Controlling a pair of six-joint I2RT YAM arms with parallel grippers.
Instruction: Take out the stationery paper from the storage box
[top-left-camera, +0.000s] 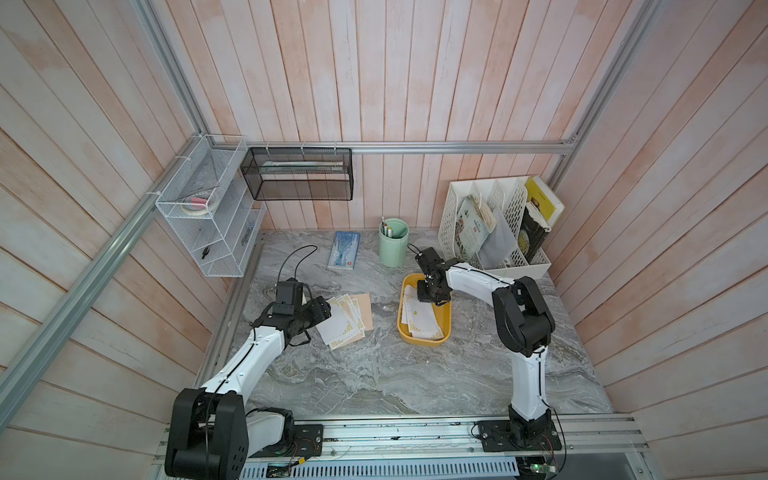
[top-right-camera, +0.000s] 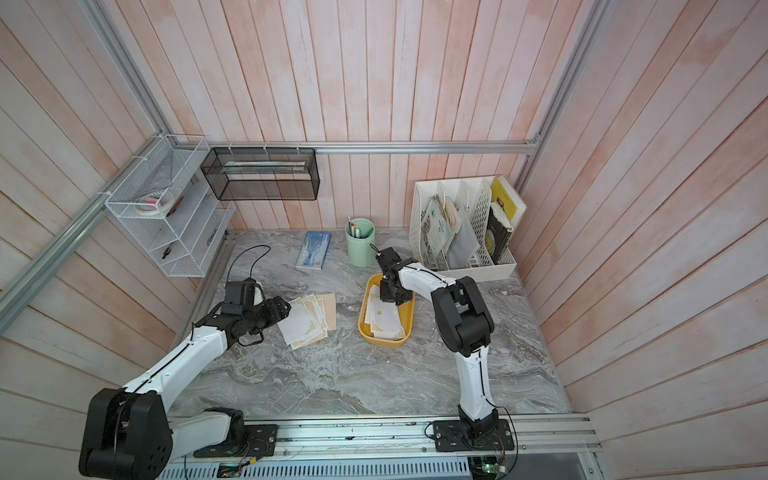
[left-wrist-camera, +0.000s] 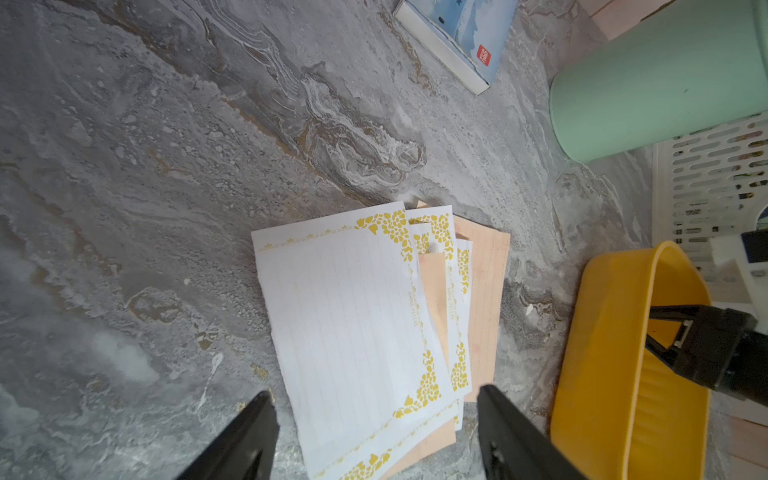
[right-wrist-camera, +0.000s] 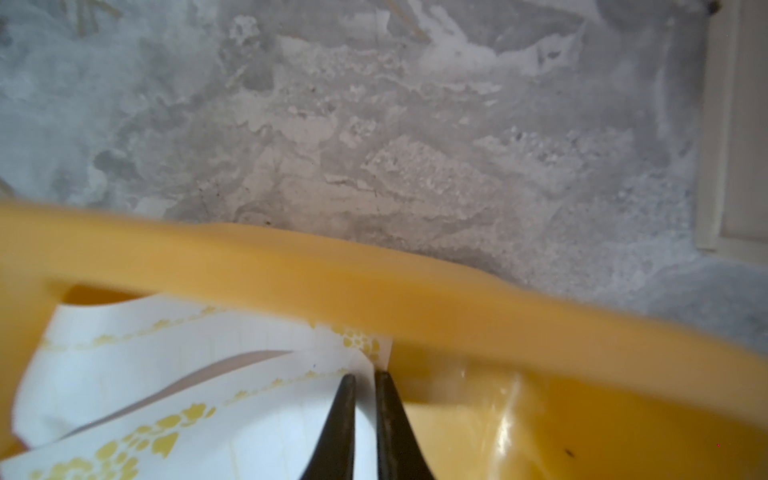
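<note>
The yellow storage box (top-left-camera: 424, 342) stands mid-table with white, gold-edged stationery paper (top-left-camera: 421, 317) inside. In the right wrist view, the edge of the upper sheet (right-wrist-camera: 264, 424) curls up over another sheet (right-wrist-camera: 152, 344). My right gripper reaches into the box, its narrow-gapped fingers at that curled edge; whether they clamp it cannot be told. My left gripper is open and empty, above more paper (left-wrist-camera: 344, 320) fanned on the table left of the box.
A green pen holder (top-left-camera: 393, 248) stands behind the box, beside a blue book (top-left-camera: 344, 249). The white file rack (top-left-camera: 496, 260) is at the back right. Bare marble table (top-left-camera: 376, 380) lies in front of the box.
</note>
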